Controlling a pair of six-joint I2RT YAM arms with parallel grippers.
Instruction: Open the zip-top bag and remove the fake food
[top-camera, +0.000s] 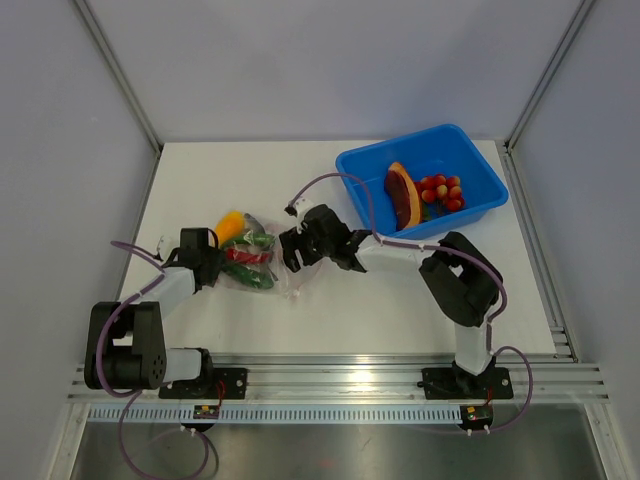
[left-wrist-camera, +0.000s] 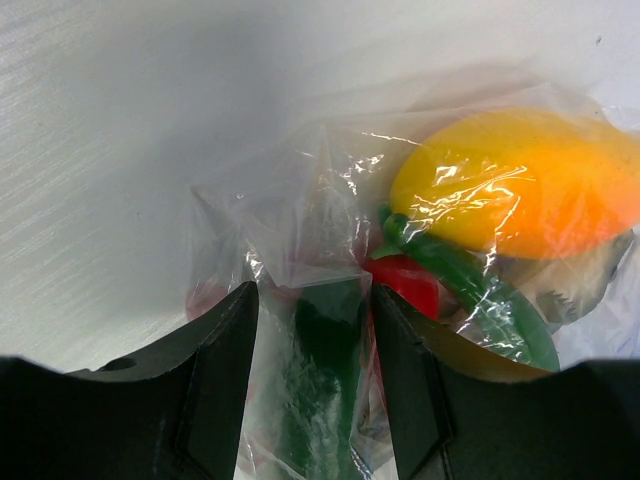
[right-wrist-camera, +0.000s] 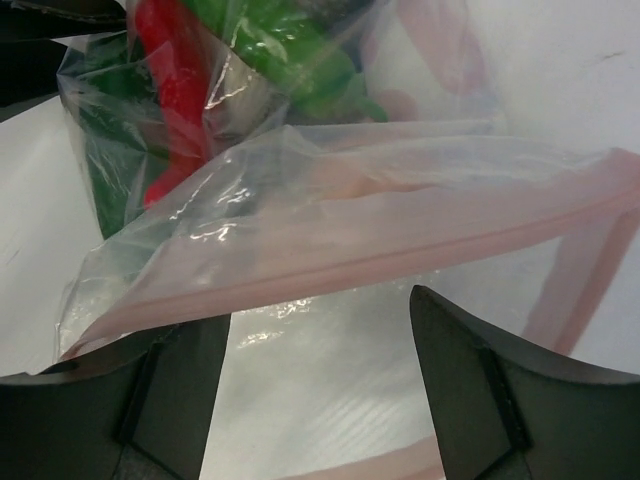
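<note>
The clear zip bag (top-camera: 288, 282) lies flat on the left half of the table, holding a yellow-orange piece (left-wrist-camera: 520, 180), a green pepper (left-wrist-camera: 480, 290), a red pepper (right-wrist-camera: 180, 100) and a dark green vegetable (left-wrist-camera: 325, 400). At its left end, my left gripper is shut on the plastic, with the dark green piece showing between the fingers. At the bag's right end, its pinkish top edge (right-wrist-camera: 350, 260) arches up, standing apart from a lower pink strip (right-wrist-camera: 400, 462). My right gripper is open there, one fingertip partly behind that edge.
Behind and right of the right arm is a blue bin (top-camera: 480, 155) containing a brown-and-orange piece (top-camera: 403, 195) and several red tomatoes (top-camera: 440, 190). Bare table (top-camera: 380, 310) stretches in front of the right arm.
</note>
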